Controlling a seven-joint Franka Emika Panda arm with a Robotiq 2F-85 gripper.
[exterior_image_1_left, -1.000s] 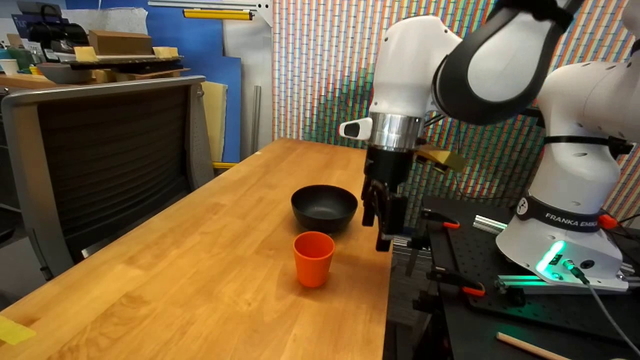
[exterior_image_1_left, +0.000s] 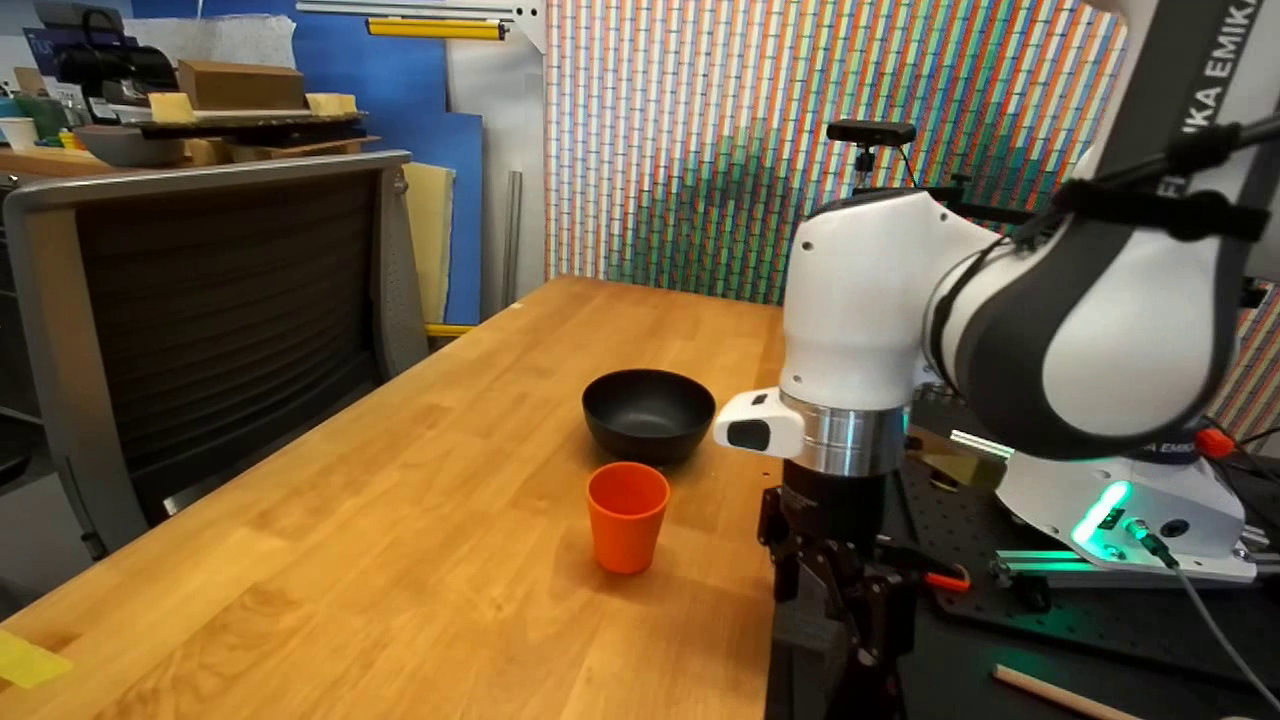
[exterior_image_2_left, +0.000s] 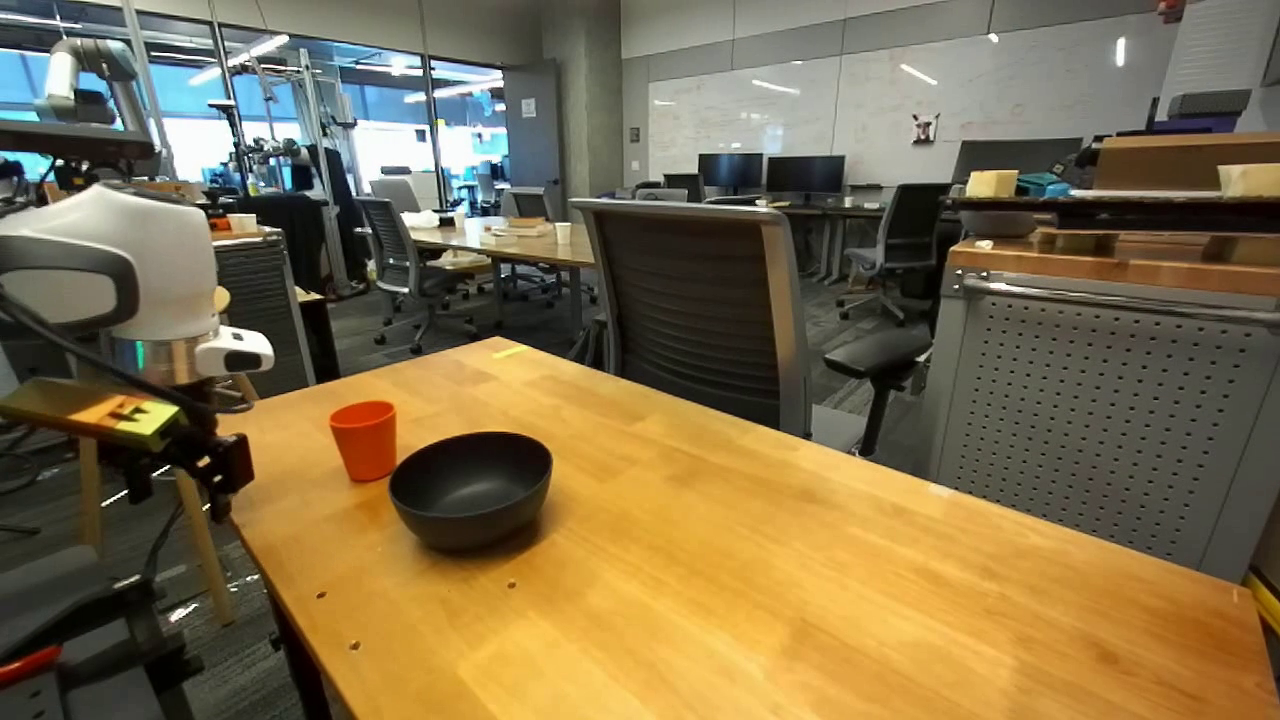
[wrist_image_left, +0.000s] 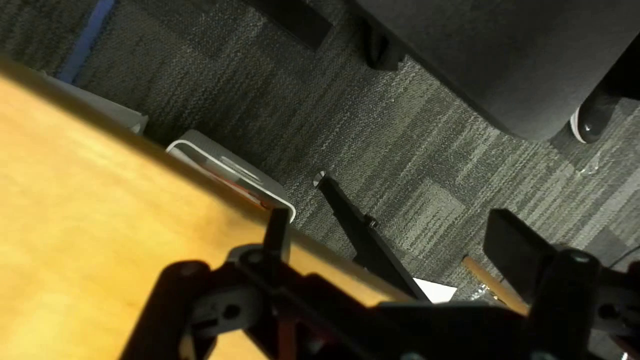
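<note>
An orange cup (exterior_image_1_left: 627, 532) stands upright on the wooden table, close beside a black bowl (exterior_image_1_left: 649, 416). In the second exterior view the cup (exterior_image_2_left: 363, 440) is just left of the bowl (exterior_image_2_left: 471, 490), and the bowl's visible inside looks empty. My gripper is open over the table's edge, its fingers (wrist_image_left: 517, 255) wide apart with only floor and table edge between them. From exterior view 1, the gripper hangs to the right of the cup, apart from it. Neither cup nor bowl appears in the wrist view.
The wooden table (exterior_image_2_left: 768, 564) is clear beyond the cup and bowl. An office chair (exterior_image_1_left: 228, 324) stands along its far side. Orange-tipped clamps (exterior_image_1_left: 948, 581) and a wooden stick (exterior_image_1_left: 1062, 694) are on the dark robot stand.
My arm has come toward the exterior camera and lower, moving from beside the bowl to the right of the cup. The cup and bowl have not moved.
</note>
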